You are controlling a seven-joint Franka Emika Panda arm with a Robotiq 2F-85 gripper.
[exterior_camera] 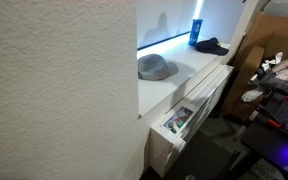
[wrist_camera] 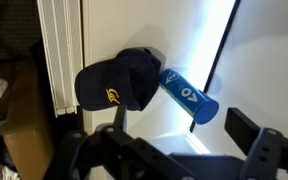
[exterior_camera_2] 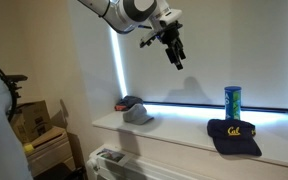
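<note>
My gripper stands open in the wrist view, its two dark fingers wide apart at the lower edge and nothing between them. In exterior view 2 the arm hangs high over the white ledge, clear of everything on it. Below lie a navy cap (wrist_camera: 106,82) with yellow lettering and a blue can-like cylinder (wrist_camera: 189,96) beside it. The cylinder (exterior_camera_2: 232,103) stands upright behind the cap (exterior_camera_2: 233,138) in exterior view 2. A grey cap (exterior_camera: 156,68) rests farther along the ledge.
Under the ledge (exterior_camera: 174,84), a white radiator has a small colourful picture on top. In exterior view 2 a dark red-and-black item (exterior_camera_2: 129,103) lies behind the grey cap. Cardboard boxes (exterior_camera_2: 42,125) stand at the left. The ledge's middle is bare.
</note>
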